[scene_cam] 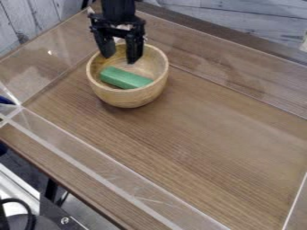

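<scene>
A pale wooden bowl [146, 96] sits on the wooden table [180, 162] in the upper middle of the camera view, with a green oblong block [125, 78] lying inside it. The dark gripper [117, 40] hangs over the back part of the bowl, behind and above the block, with its fingers apart. Nothing shows between them. The finer detail of the fingertips is small and blurred.
The table is bare to the right and in front of the bowl. A dark gap and some cables show at the lower left edge, and a small blue item [7, 112] lies at the left edge.
</scene>
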